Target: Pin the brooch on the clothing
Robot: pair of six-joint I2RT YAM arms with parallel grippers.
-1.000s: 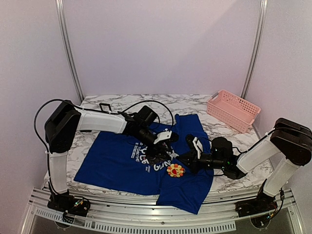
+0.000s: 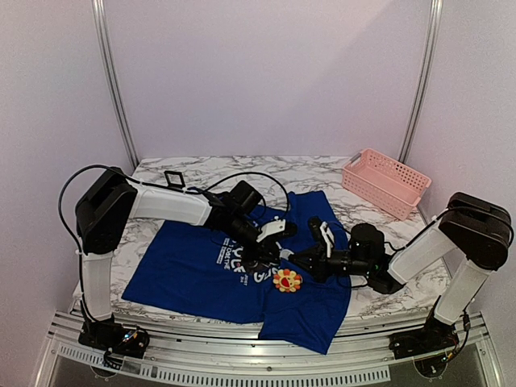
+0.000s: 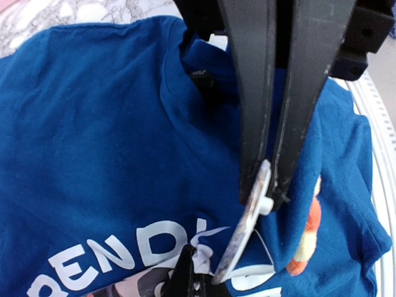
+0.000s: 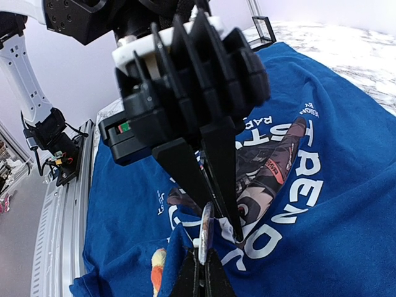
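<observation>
The blue shirt [image 2: 185,266] with white lettering lies spread on the table. The flower brooch [image 2: 287,280] shows on it below the grippers, mostly hidden behind a fold in both wrist views. My left gripper [image 2: 271,253] and right gripper [image 2: 295,258] meet over the print. In the left wrist view, a slim whitish bar [image 3: 247,223], likely part of the pin, runs from the left gripper's shut fingertips to the right gripper's fingertips, beside white lettering. In the right wrist view it stands upright at the right gripper's shut tips. Whether either gripper grips it is unclear.
A pink basket [image 2: 385,181] stands at the back right on the marble table [image 2: 242,165]. A small dark frame [image 2: 173,179] is at the back left. The back strip of table is mostly clear.
Both arms have shifted very slightly, and the brooch has moved a little to the left and upward in the top view.
</observation>
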